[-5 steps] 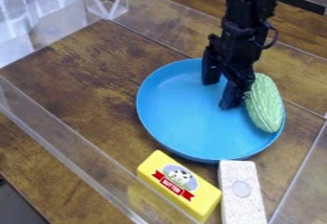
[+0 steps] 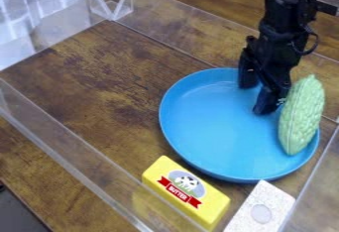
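Observation:
The black gripper [image 2: 271, 77] reaches down over the back right of a blue plate [image 2: 219, 127], its fingers low beside a long, bumpy pale green item [image 2: 300, 115], likely a toy bitter melon, at the plate's right side. I cannot clearly see anything held between the fingers; the dark parts overlap the plate's rim.
A yellow butter box [image 2: 183, 191] lies in front of the plate, with a white block [image 2: 261, 216] to its right. Clear walls edge the wooden board [image 2: 73, 87], whose left part is free.
The gripper has shifted right. The plate has moved right along with it, and the green item sits farther right and looks more upright.

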